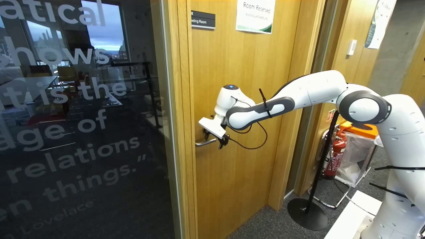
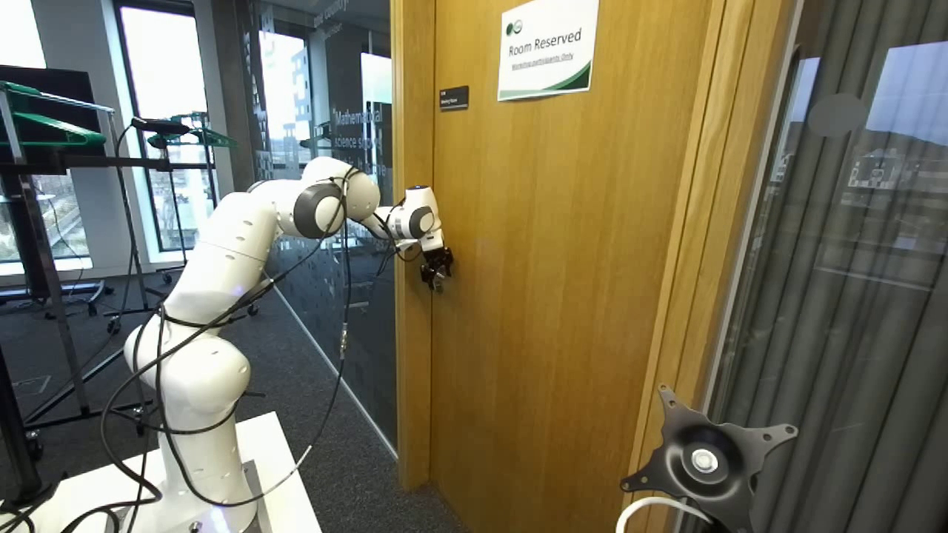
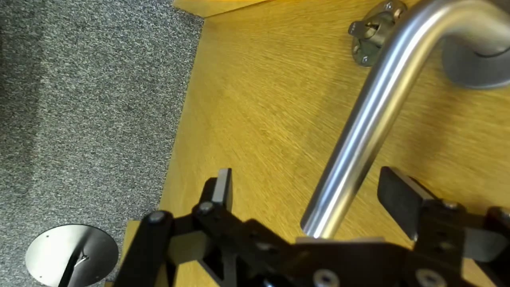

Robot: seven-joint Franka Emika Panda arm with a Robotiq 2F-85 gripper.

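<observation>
A wooden door (image 1: 239, 171) stands closed in its frame, a silver lever handle (image 1: 203, 143) near its left edge. In the wrist view the bare metal bar of the handle (image 3: 368, 114) slants across the door. My gripper is open, its two fingers spread on either side of the bar's free end, neither visibly touching it. The left finger (image 3: 222, 191) is well apart from the bar; the right one (image 3: 401, 201) is on its other side. From the second exterior view the gripper (image 2: 435, 269) is close against the door, hiding the handle.
A dark lock fitting (image 3: 377, 33) sits beside the handle's base. Left of the door is a glass wall (image 1: 99, 179). A black post on a round base (image 1: 307, 213) and a red fire extinguisher (image 1: 335, 155) stand to the right. Carpet before the door is clear.
</observation>
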